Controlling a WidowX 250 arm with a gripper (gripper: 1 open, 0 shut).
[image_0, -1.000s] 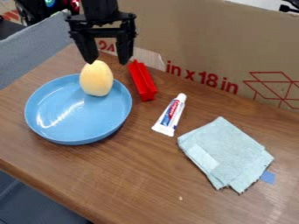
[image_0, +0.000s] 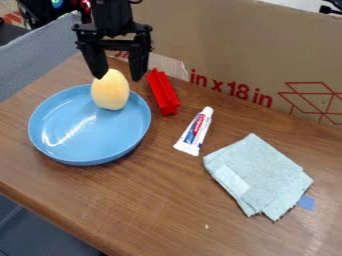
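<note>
My black gripper (image_0: 116, 70) hangs at the top left with its fingers apart, just above and around the top of a yellow egg-shaped object (image_0: 110, 92). That object stands on the blue plate (image_0: 74, 133) toward its back right. Whether the fingertips touch it I cannot tell, but they look wider than it.
A red object (image_0: 162, 94) lies right of the plate, with a toothpaste tube (image_0: 194, 130) beside it. A folded pale cloth (image_0: 261, 175) is on the right. A cardboard box (image_0: 267, 60) stands behind. The wooden table's front middle is clear.
My gripper has shifted slightly down and moved a little over the last second, still open above the yellow object. The objects on the table have not visibly moved.
</note>
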